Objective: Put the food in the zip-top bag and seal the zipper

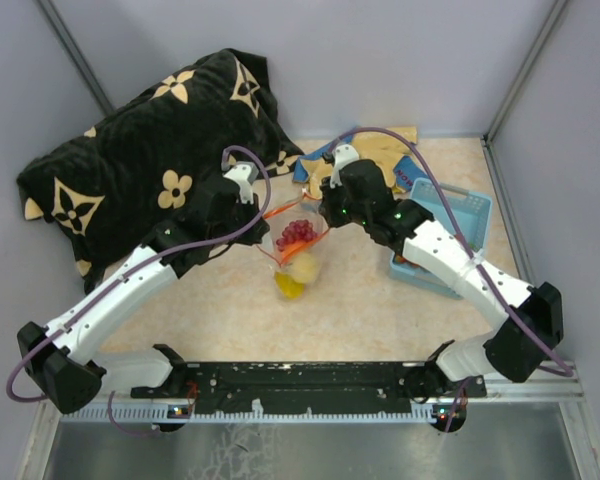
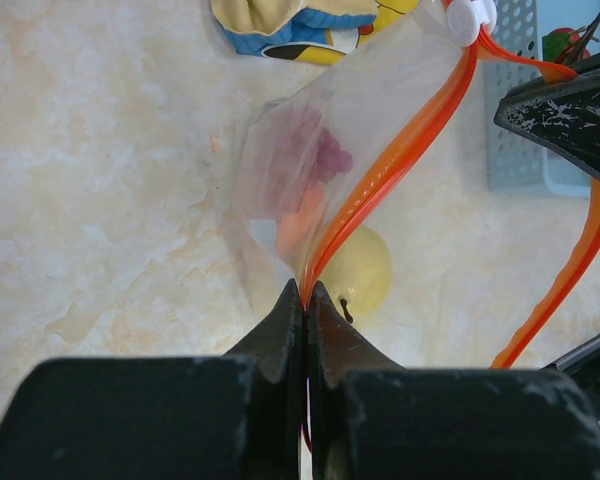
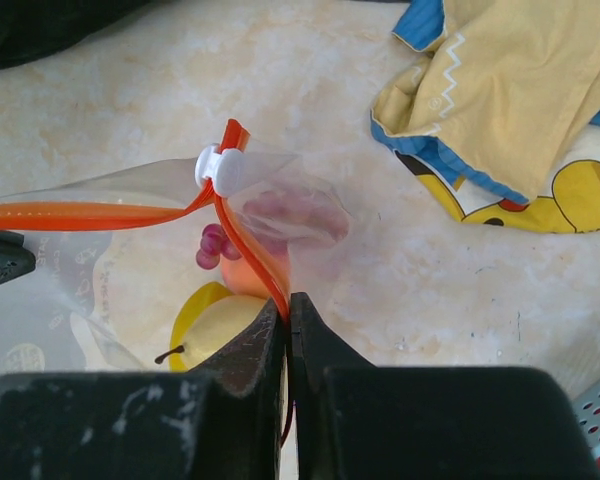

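A clear bag (image 1: pixel 308 208) with an orange zipper rim hangs between my two grippers, its mouth spread open. Inside it are pinkish-red grapes (image 1: pixel 296 233), an orange item (image 2: pixel 298 218), a pale pear (image 3: pixel 218 330) and something yellow (image 1: pixel 289 286) at the bottom. My left gripper is shut on one side of the orange rim. On the opposite side, my right gripper is shut on the rim too. A white zipper slider (image 3: pixel 219 170) sits at a corner of the rim, apart from both grippers' fingers.
At the right stands a blue basket (image 1: pixel 470 213) with some items inside, partly under my right arm. A yellow and blue cloth (image 1: pixel 380 160) lies at the back. The dark flowered blanket (image 1: pixel 130 150) fills the back left. Front table area is clear.
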